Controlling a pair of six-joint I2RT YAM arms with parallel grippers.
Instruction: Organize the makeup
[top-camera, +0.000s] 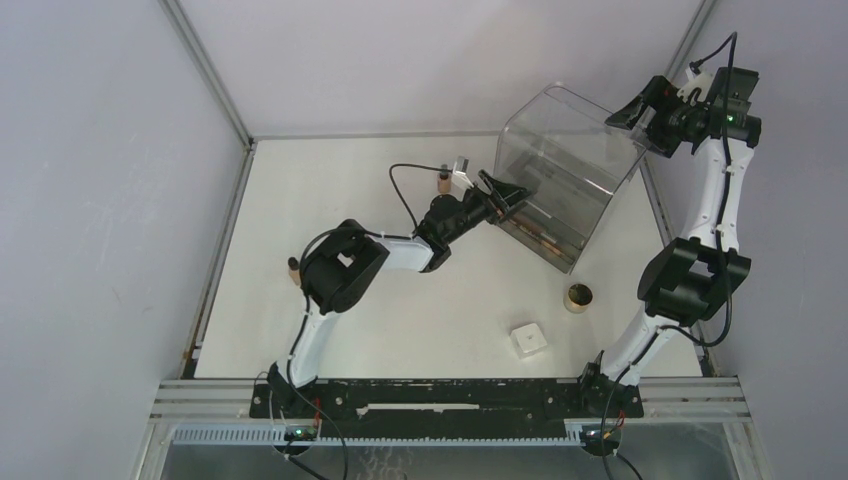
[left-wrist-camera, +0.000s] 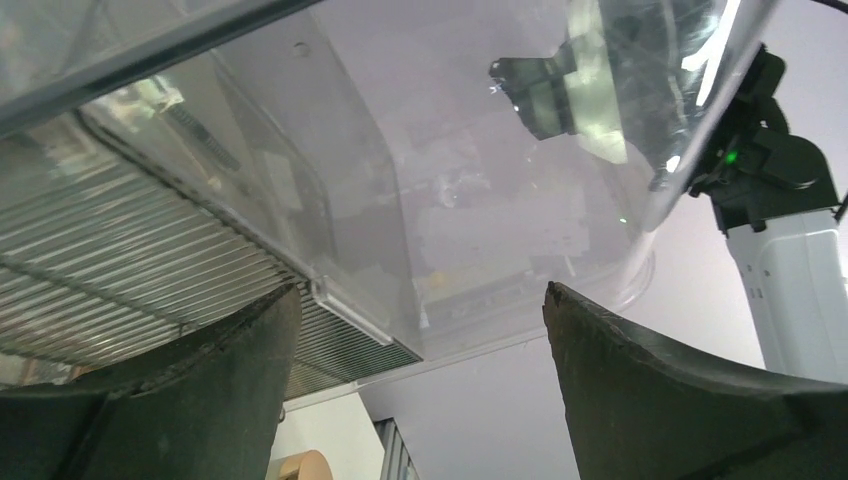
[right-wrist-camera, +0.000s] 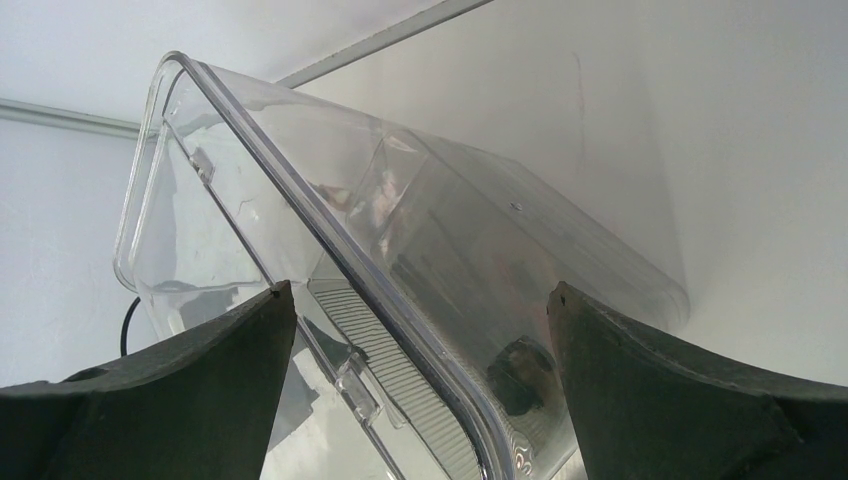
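Note:
A clear acrylic makeup case (top-camera: 580, 170) sits at the table's back right, its lid raised, some items dimly visible inside. My left gripper (top-camera: 510, 195) is open at its front left; in the left wrist view the clear panels and a ribbed tray (left-wrist-camera: 120, 250) are beyond the fingers. My right gripper (top-camera: 630, 115) is open high at the case's back right corner, with the clear rim (right-wrist-camera: 370, 290) running between its fingers in view; whether they touch it is unclear.
A small gold cup (top-camera: 578, 298) and a white square item (top-camera: 528, 339) lie in front of the case. Small tan bottles (top-camera: 444, 182) stand behind and left of the left arm. The front centre is clear.

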